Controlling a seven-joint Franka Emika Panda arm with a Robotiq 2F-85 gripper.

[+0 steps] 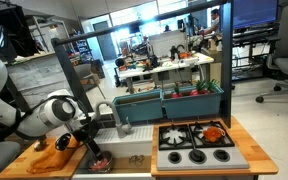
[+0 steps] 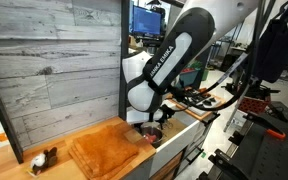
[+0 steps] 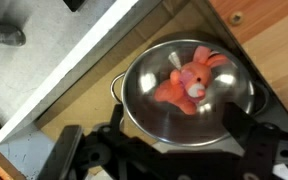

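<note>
A round steel pan with loop handles fills the middle of the wrist view. Inside it lies a small orange and pink plush toy. My gripper is open over the pan's near side, its two dark fingers apart with nothing between them. From the first exterior view, the gripper hangs low beside the pan at the counter's left part. The second exterior view shows the pan just below the arm, partly covered by it.
An orange towel lies on the wood left of the pan. A faucet rises behind. To the right is a stove with an orange item on it. A small dark and white object sits beyond the towel.
</note>
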